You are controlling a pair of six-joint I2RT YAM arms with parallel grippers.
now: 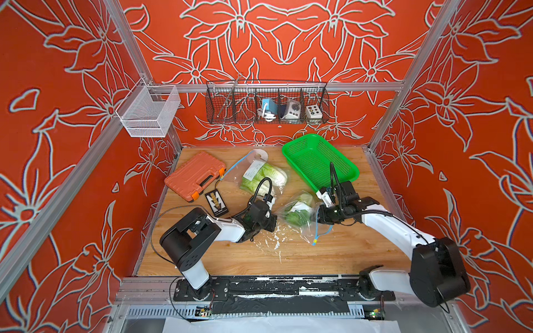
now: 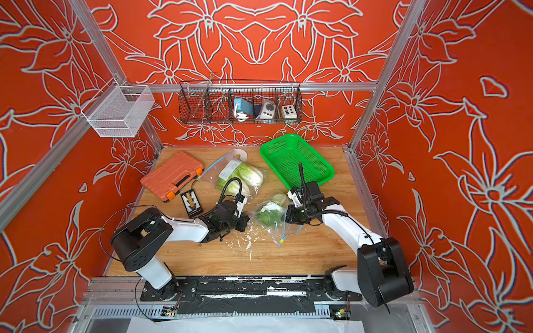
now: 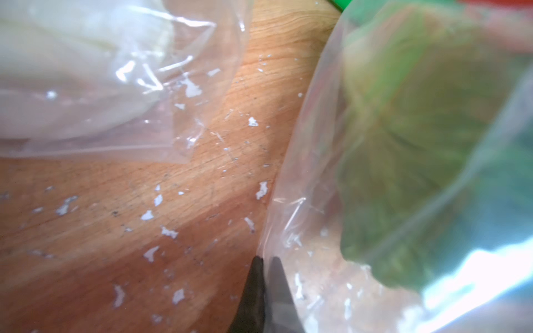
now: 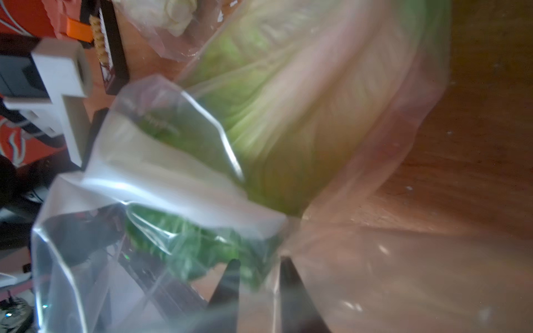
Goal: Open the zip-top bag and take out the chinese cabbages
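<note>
A clear zip bag (image 1: pixel 302 219) holding a green-leafed Chinese cabbage (image 4: pixel 333 100) lies between my grippers, its blue zip strip on the right side. My left gripper is shut at the bag's left edge; I cannot see anything clearly between its fingers. My right gripper is part open at the bag's right end, with clear film around its fingers; whether film lies between them is unclear. A second bag (image 1: pixel 261 177) with pale cabbages lies behind.
The green basket (image 1: pixel 313 155) stands at the back right. An orange case (image 1: pixel 191 172) and a small dark box (image 1: pixel 216 202) lie at the left. The front table (image 1: pixel 222 260) is clear apart from white flecks near the middle.
</note>
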